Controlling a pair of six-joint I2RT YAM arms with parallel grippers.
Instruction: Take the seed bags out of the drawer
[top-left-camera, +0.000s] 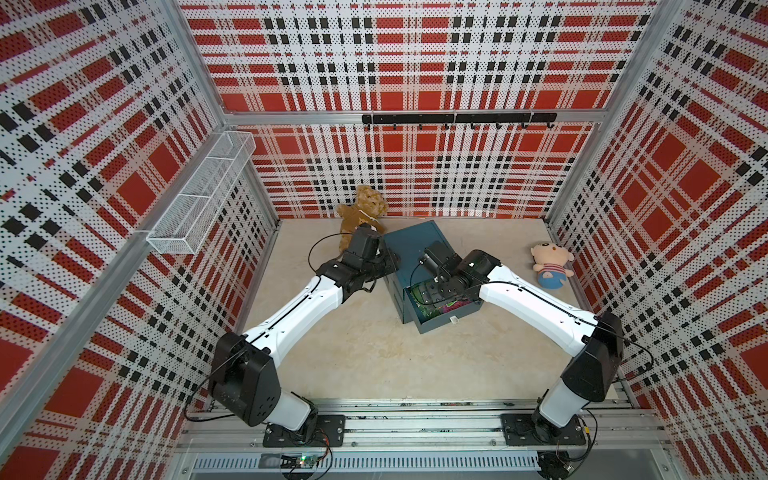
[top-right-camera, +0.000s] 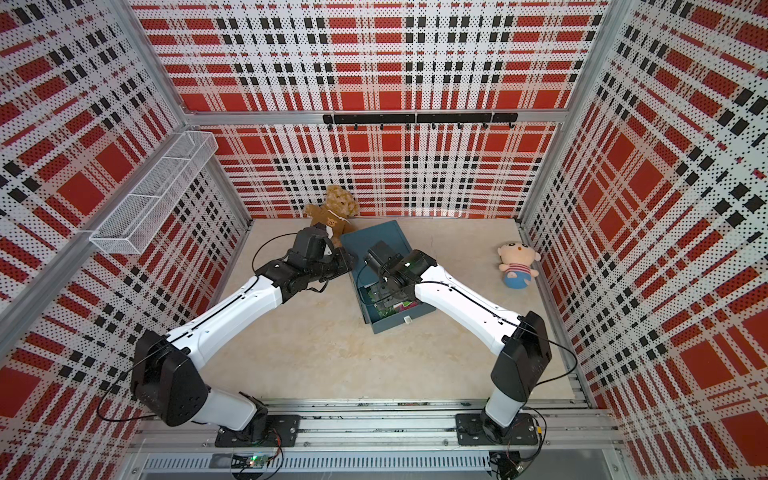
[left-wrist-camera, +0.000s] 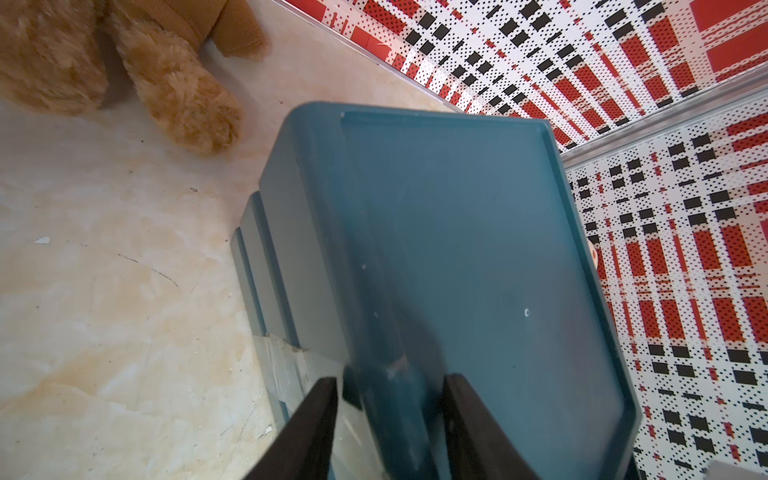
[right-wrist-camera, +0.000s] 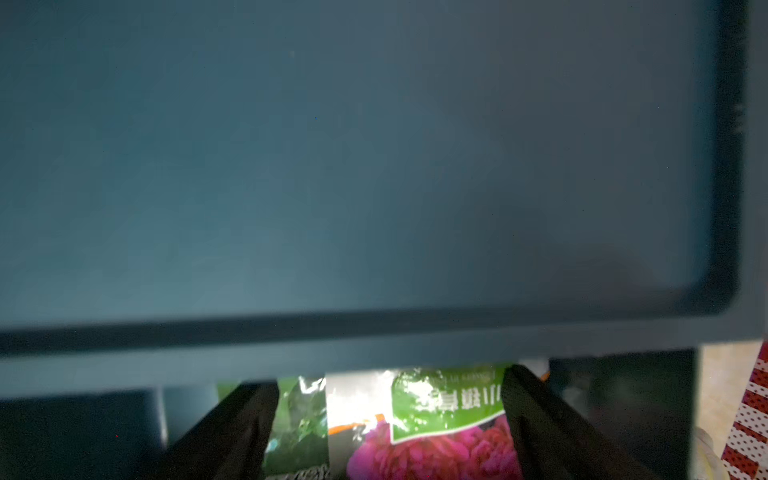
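The blue-grey drawer cabinet (left-wrist-camera: 480, 264) stands mid-table with its front drawer (top-left-camera: 436, 321) pulled out. Inside lie the seed bags; a pack with pink flowers and a green label (right-wrist-camera: 448, 408) and a darker green pack (right-wrist-camera: 300, 432) show in the right wrist view. Over the drawer is my right gripper, open, its fingers wide apart above the bags with nothing held. The left gripper has its fingers apart at the cabinet's left top edge, one on either side of that edge; whether they touch it cannot be told. The right arm hides part of the drawer from above.
A brown teddy bear (top-left-camera: 364, 209) sits behind and left of the cabinet. On the right lies a plush toy (top-left-camera: 552, 264). A white wire basket (top-left-camera: 204, 192) hangs on the left wall. The front of the table (top-left-camera: 384, 364) is clear.
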